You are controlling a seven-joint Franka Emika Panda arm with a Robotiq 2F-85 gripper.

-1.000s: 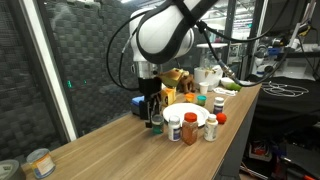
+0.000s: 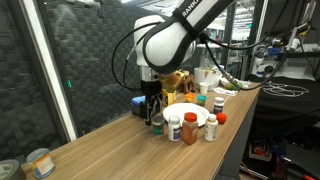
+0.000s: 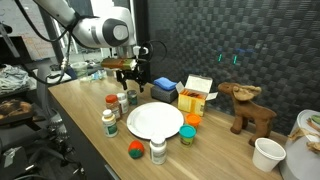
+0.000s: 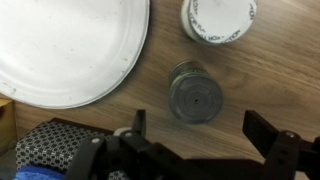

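My gripper stands open, its two dark fingers well apart on either side of a small dark-capped jar (image 4: 196, 97) in the wrist view. The jar shows upright on the wooden table, with no finger touching it in that view. In exterior view 1 the gripper (image 2: 157, 108) hangs just above the same jar (image 2: 157, 126). Beside the jar is a white-lidded bottle (image 2: 174, 128), and behind that lies a white plate (image 2: 187, 113).
A red-capped jar (image 2: 190, 128) and another white-capped bottle (image 2: 211, 128) stand near the table's front edge. At the back are a blue item (image 3: 162, 85), an orange box (image 3: 196, 97) and a toy moose (image 3: 254, 108). The left table stretch (image 2: 105, 150) is mostly clear.
Over the last second the gripper has moved slightly sideways and down above the dark-capped jar. The jar and the other things on the table look unmoved.
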